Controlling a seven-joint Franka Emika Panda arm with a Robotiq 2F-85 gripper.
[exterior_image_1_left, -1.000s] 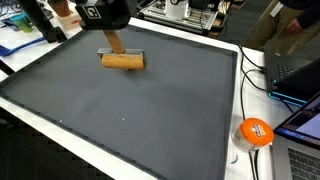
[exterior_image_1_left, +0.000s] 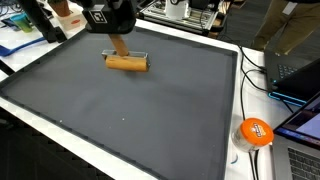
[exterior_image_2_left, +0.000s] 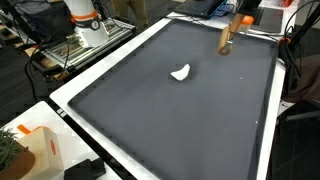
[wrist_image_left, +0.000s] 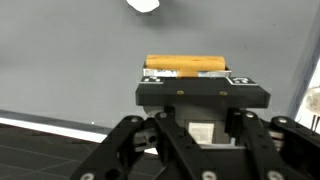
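In the wrist view a wooden cylinder (wrist_image_left: 187, 62) lies crosswise just beyond my gripper, with a pale metallic strip along its near side. Exterior view 1 shows the same wooden cylinder (exterior_image_1_left: 126, 63) below my gripper (exterior_image_1_left: 116, 36). An upright wood-coloured piece (exterior_image_1_left: 119, 45) runs from the fingers down to it. My gripper is shut on this wooden piece, which seems joined to the cylinder. From exterior view 2 the wooden piece (exterior_image_2_left: 227, 36) hangs at the far right; whether it touches the mat is unclear.
A small white object (exterior_image_2_left: 180, 72) lies on the dark grey mat (exterior_image_2_left: 170, 120), whose front is otherwise clear. An orange-topped white container (exterior_image_1_left: 252, 135) stands off the mat's right side, near laptops (exterior_image_1_left: 295, 80) and cables.
The gripper and wooden piece have shifted slightly right and down in exterior view 1 over the last second. The person at the top right has also shifted slightly.
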